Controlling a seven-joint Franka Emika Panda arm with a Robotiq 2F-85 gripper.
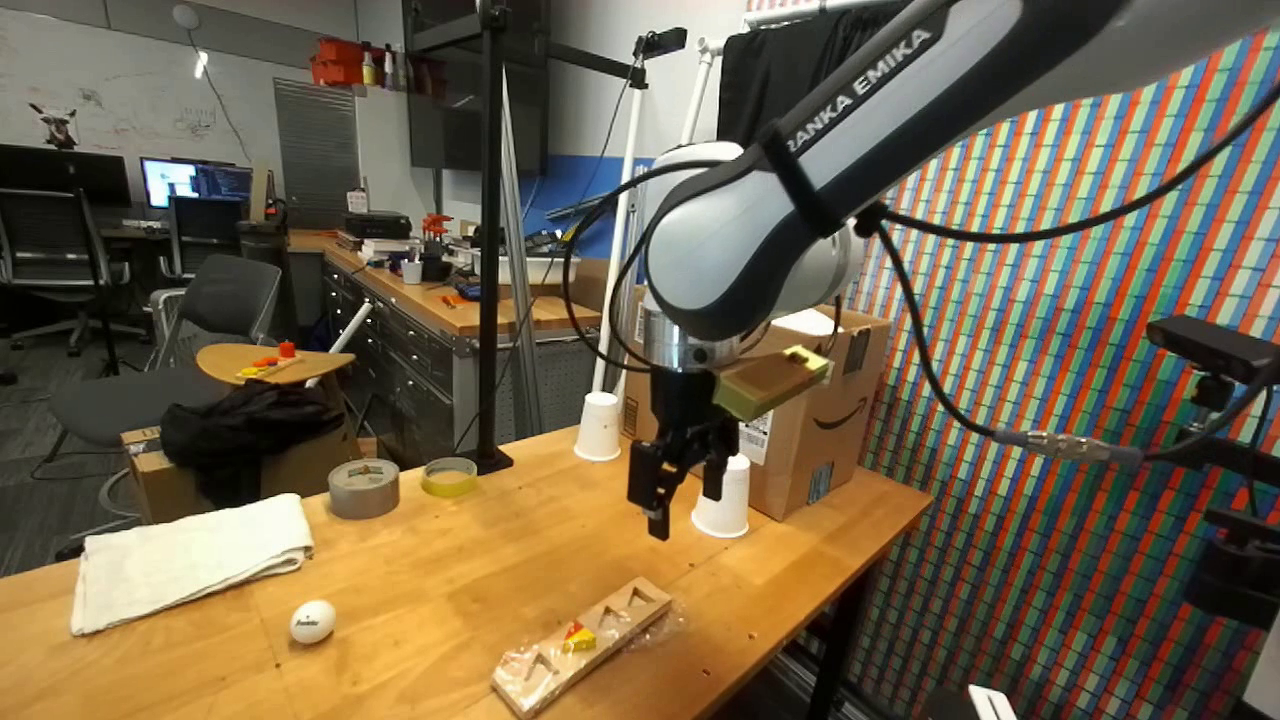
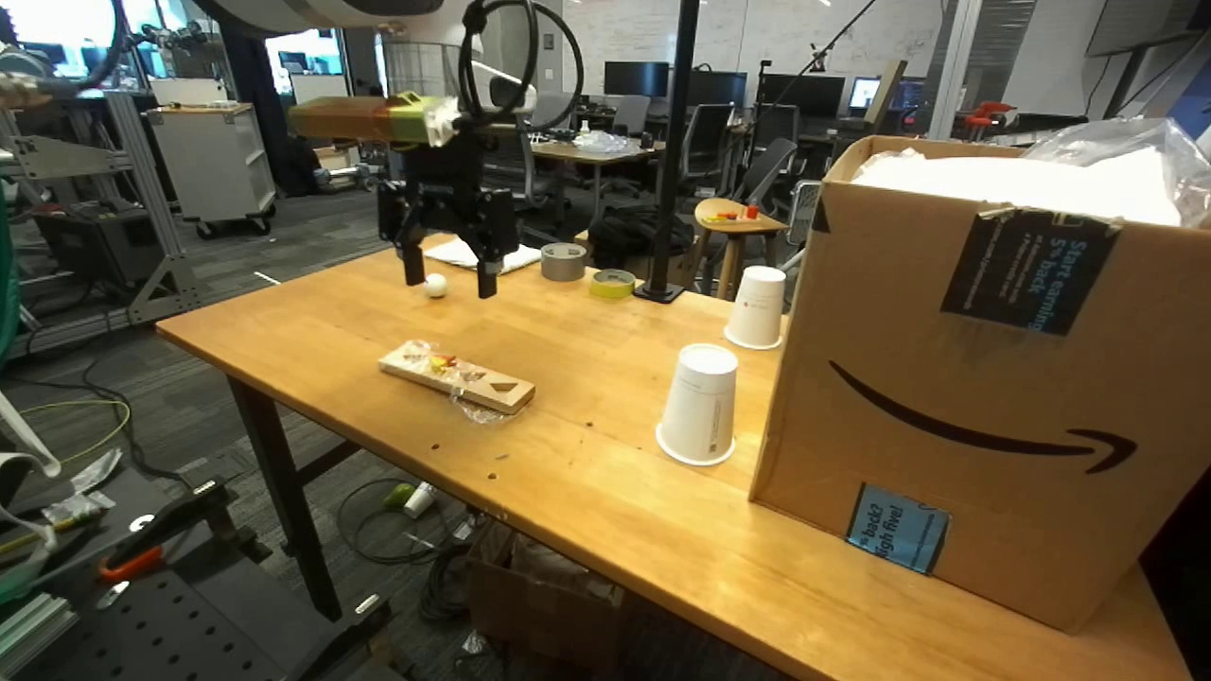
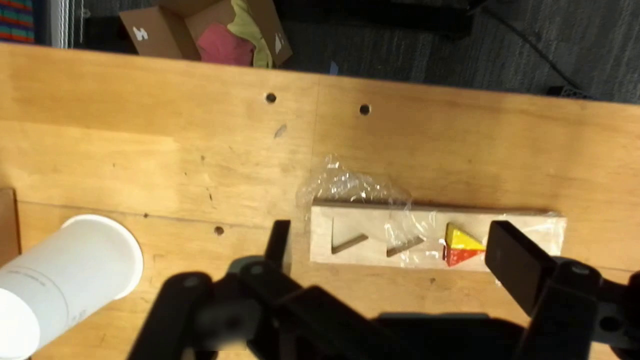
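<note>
My gripper [image 2: 449,284] hangs above the table, its fingers open and nothing between them; the two fingers [image 3: 519,264] stand wide apart in the wrist view. Below it lies a wooden board [image 1: 528,688] with triangular cutouts, partly covered in clear plastic wrap [image 3: 351,186]. A yellow and red triangular piece [image 3: 460,240] sits at one of the cutouts. In the wrist view the board is just beyond the fingertips, and one finger covers part of its near edge. Toward the box, a white cup [image 2: 697,405] stands upside down, apart from my gripper.
A large cardboard box [image 2: 965,375] takes up one table end, with a second upside-down cup [image 2: 757,306] beside it. Grey tape [image 1: 363,488], yellow tape [image 1: 449,478], a white towel [image 1: 192,562] and a white ball [image 1: 312,622] lie elsewhere. The table's middle has free room.
</note>
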